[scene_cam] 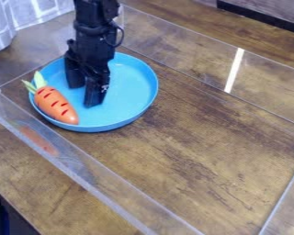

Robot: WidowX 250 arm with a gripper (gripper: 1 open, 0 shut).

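Observation:
A blue plate (126,105) rests on the wooden table, upper left of centre. An orange toy carrot (56,105) with green leaves lies along the plate's left side. The black arm reaches down from the top, and its gripper (85,84) is low over the plate, right of the carrot. The fingers are dark and overlap, so how far apart they stand is hard to see; no object shows between them.
Clear plastic panels (95,193) edge the table at lower left, with others at the back and right. A pale crumpled material (8,20) is at top left. The table right of the plate is bare.

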